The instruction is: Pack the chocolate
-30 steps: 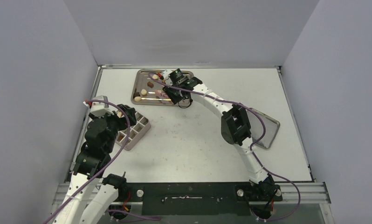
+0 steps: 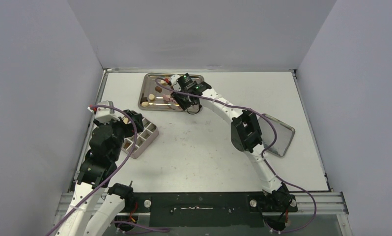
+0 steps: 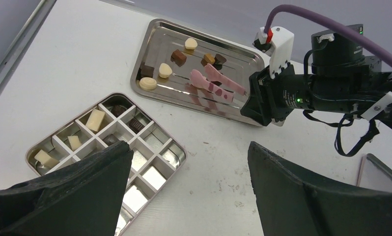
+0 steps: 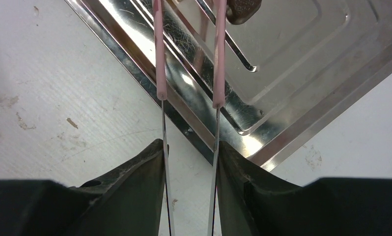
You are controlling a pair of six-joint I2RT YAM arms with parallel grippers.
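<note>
A metal tray (image 3: 110,0) is not the only container; chocolates lie on the back tray (image 2: 143,86): a brown piece (image 3: 178,57), a cream piece (image 3: 165,70) and several others. The compartment box (image 3: 167,172) at left holds cream and dark pieces. My right gripper is over the back tray, its black fingers holding pink-tipped tongs, the tongs' arms (image 4: 218,78) apart, nothing seen between them; a dark piece (image 4: 242,9) lies beside the tips. My left gripper hangs over the box; in its view the black fingers stand apart, and whether they hold anything cannot be seen.
An empty second tray (image 2: 283,140) lies at the right of the table, partly behind the right arm. The middle and front of the table are clear. Walls border both sides and the back.
The right arm has shifted very slightly to the left over the back tray. The left arm has not moved.
</note>
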